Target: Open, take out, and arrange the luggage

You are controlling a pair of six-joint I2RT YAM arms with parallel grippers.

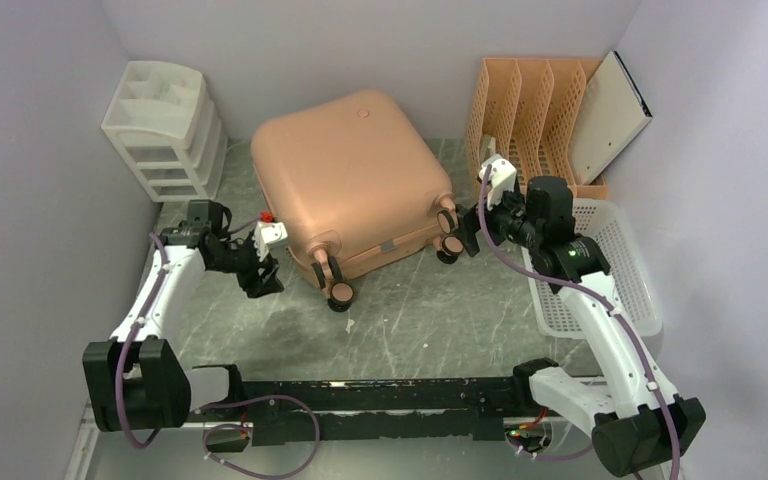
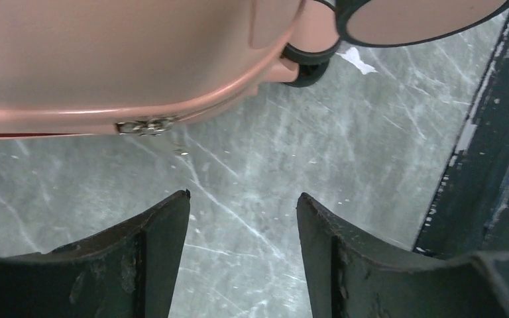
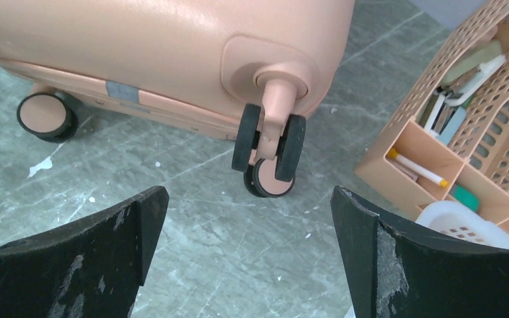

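A peach hard-shell suitcase (image 1: 350,170) lies flat on the marble floor, with its wheels toward the front. My left gripper (image 1: 260,278) hangs open over the floor just left of the suitcase's near wheel; its wrist view shows the shell's lower edge with a metal fitting (image 2: 142,126) and bare floor between the fingers. My right gripper (image 1: 475,225) is open near the right-hand caster (image 3: 272,132), which sits above and between its fingers in the wrist view, not held.
A white drawer unit (image 1: 165,100) stands back left. A peach organizer (image 1: 530,110) with small items and a board (image 1: 605,115) stands back right, a white basket (image 1: 620,280) at the right. The front floor (image 1: 410,340) is mostly clear.
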